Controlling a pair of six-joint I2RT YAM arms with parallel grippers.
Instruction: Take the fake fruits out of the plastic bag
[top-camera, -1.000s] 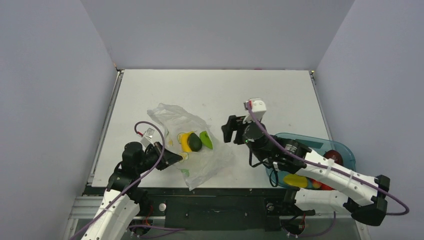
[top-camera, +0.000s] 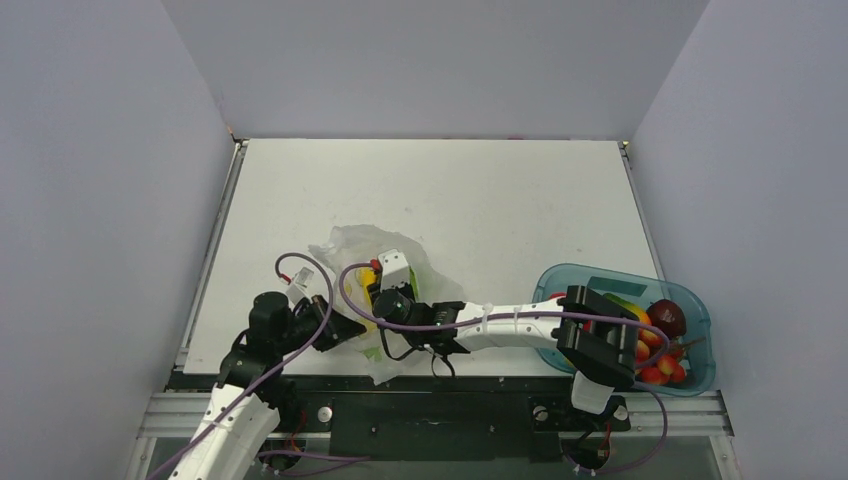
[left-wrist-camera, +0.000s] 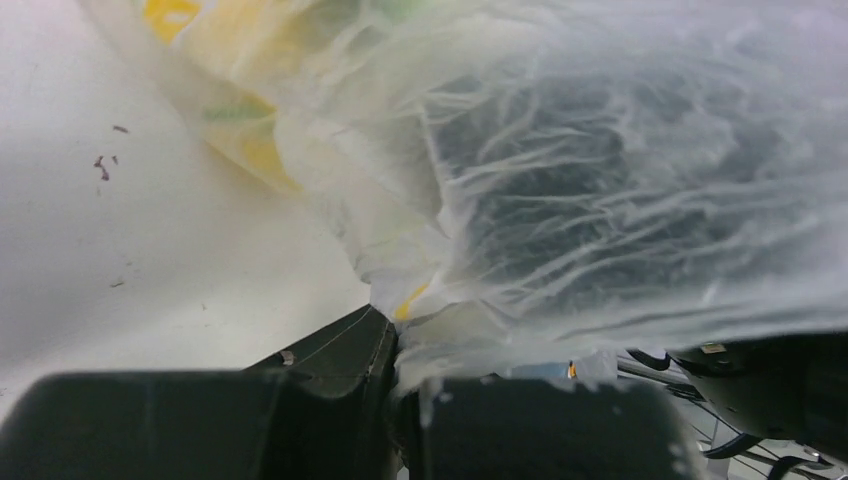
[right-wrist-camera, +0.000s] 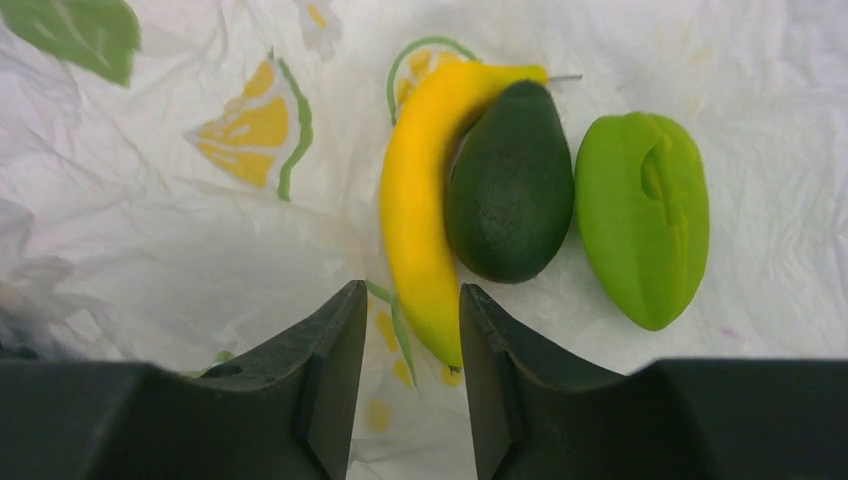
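Observation:
The crumpled white plastic bag (top-camera: 360, 242) lies on the left half of the table. In the right wrist view a yellow banana (right-wrist-camera: 412, 200), a dark green avocado (right-wrist-camera: 512, 190) and a light green fruit (right-wrist-camera: 625, 235) rest side by side on the bag's film. My right gripper is over them, its fingers part open on either side of the banana's lower end with nothing gripped. At the bag's left edge, my left gripper is shut, with thin plastic film (left-wrist-camera: 430, 350) at its fingertips. From above, my right arm covers most of the fruit.
A teal basket (top-camera: 705, 340) with several fruits stands at the table's right front, partly under my right arm. The back of the table (top-camera: 480, 190) is bare. Both grippers are close together near the front edge.
My right gripper has swung left from beside the basket to above the fruit. The bag has shifted slightly toward the front, while the left gripper has moved only a little.

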